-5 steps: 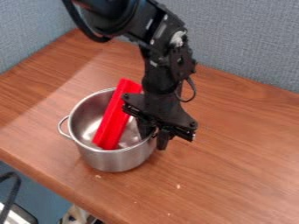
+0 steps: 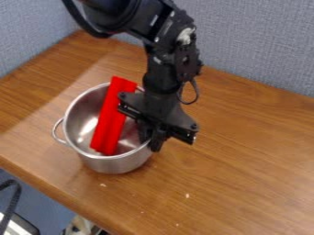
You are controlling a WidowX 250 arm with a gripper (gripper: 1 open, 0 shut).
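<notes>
A steel pot [image 2: 113, 161] with a loop handle sits on the wooden table at left of centre. A long red object [image 2: 112, 117] leans upright inside it, tilted along the pot's interior. My black gripper [image 2: 157, 138] is down at the pot's right rim, its fingertips partly hidden at the rim; whether it is open or shut is unclear.
The wooden table [image 2: 245, 184] is clear to the right and at the back left. Its front left edge runs diagonally, with cables and the floor beyond at lower left. A grey wall [image 2: 258, 46] stands behind.
The pot, the red object and my gripper have shifted a little to the left and slightly up in view.
</notes>
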